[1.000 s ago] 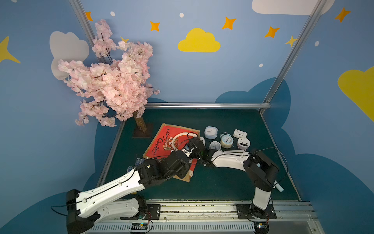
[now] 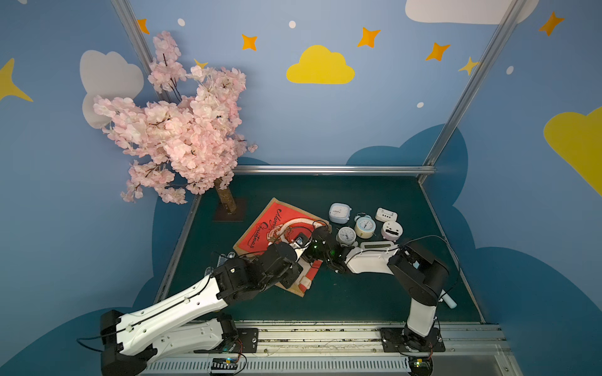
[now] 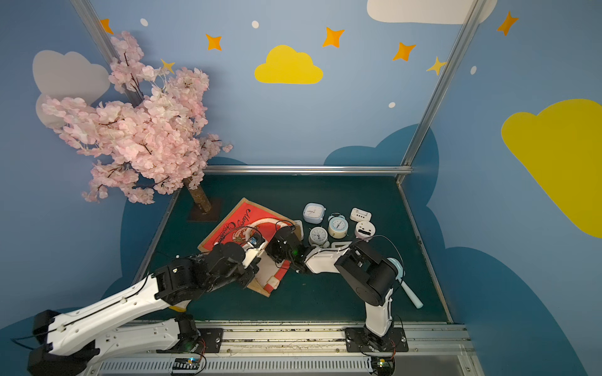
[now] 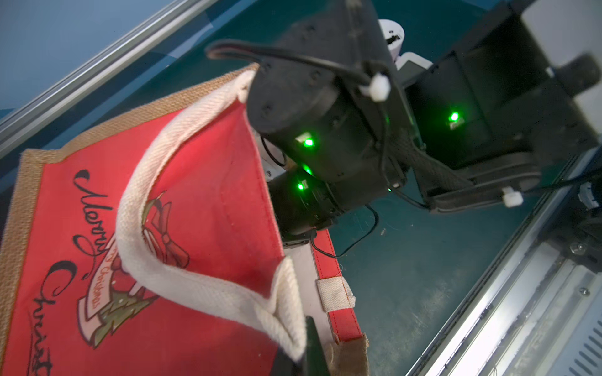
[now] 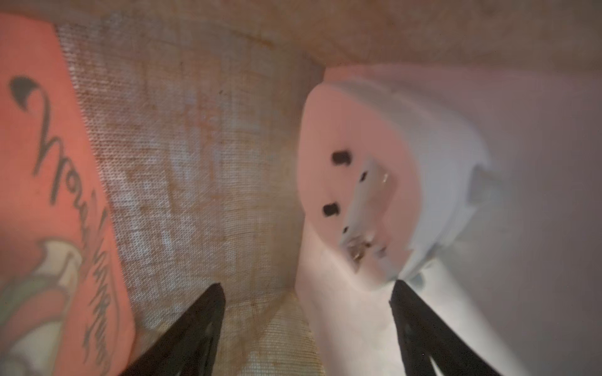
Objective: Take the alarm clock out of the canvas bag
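Note:
The red Merry Christmas bag (image 2: 263, 228) lies on its side on the green table, its cream handle (image 4: 134, 213) at the top. Inside it, a white alarm clock (image 5: 351, 181) with its back showing rests against the pale inner wall. My right gripper is inside the bag facing the clock, fingers apart at either side of the lower view, nothing between them. My left gripper is shut at the bag's opening, beside the end of the handle; its tips are partly hidden by the strap.
Several clocks (image 2: 365, 227) stand right of the bag. A blossom tree (image 2: 225, 200) is at the back left. Both arms crowd the middle; the table behind the clocks is clear.
My left arm has shifted slightly left, and the bag has moved, now slightly right and nearer the front. The right arm has moved slightly.

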